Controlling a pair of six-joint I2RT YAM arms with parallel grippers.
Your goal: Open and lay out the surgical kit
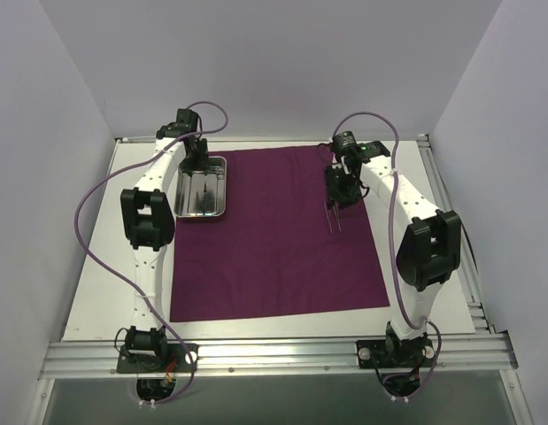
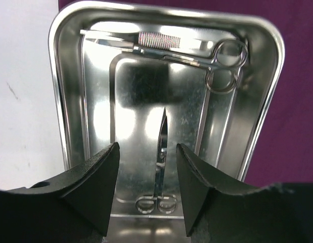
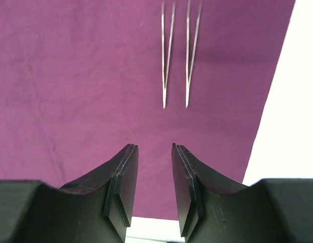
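Observation:
The steel tray (image 1: 219, 209) sits on the purple cloth's left back part. In the left wrist view, a scissor-like instrument (image 2: 217, 68) and a ridged piece (image 2: 159, 41) lie along its far side, and another scissor-like instrument (image 2: 160, 167) lies lengthwise. My left gripper is open above the tray, holding nothing. Two pairs of tweezers (image 3: 164, 81) (image 3: 188, 81) lie side by side on the cloth's right part. My right gripper hangs above the cloth near them, its fingers apart and empty.
The purple cloth (image 1: 256, 257) is bare in the middle and front. White table surface (image 1: 114, 248) borders it, with grey walls around the sides and back.

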